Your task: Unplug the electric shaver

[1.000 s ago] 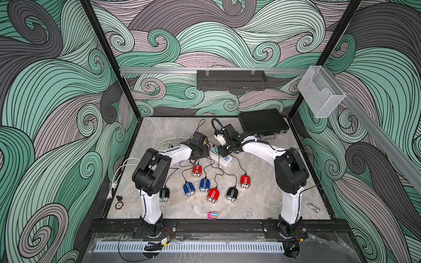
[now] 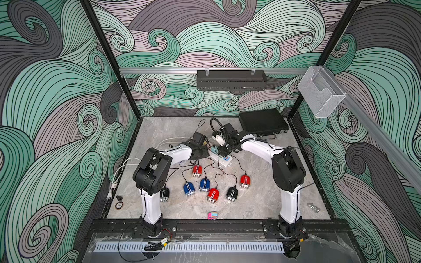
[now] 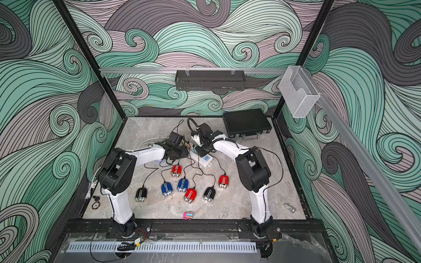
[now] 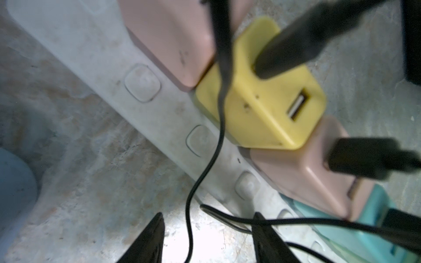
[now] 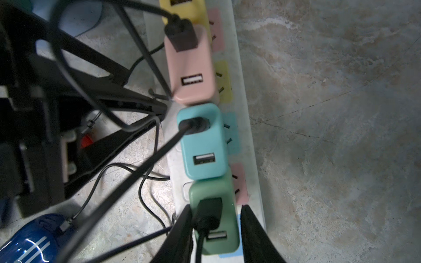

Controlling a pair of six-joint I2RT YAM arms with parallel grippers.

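Note:
A white power strip point(image 2: 224, 160) lies mid-table under both grippers, with a row of coloured USB adapters on it. In the right wrist view, my right gripper stands part open with its fingers around the green adapter point(image 5: 199, 190) and its black plug point(image 5: 209, 214). Just up the strip sits the blue adapter point(image 5: 206, 144). My left gripper is part open beside the strip, a black cord passing between its fingers. The yellow adapter point(image 4: 258, 105) appears above it. Several shavers, such as a red one point(image 2: 212, 195) and a black one point(image 2: 232, 193), lie in front.
Loose black cords cross the strip and the left gripper's fingers. At the back right is a black case point(image 2: 264, 121). A small pink box point(image 2: 212, 215) lies at the front edge. The table's right side is mostly clear.
The right arm's elbow and gripper have shifted slightly to the left. The left arm, strip and shavers look unmoved.

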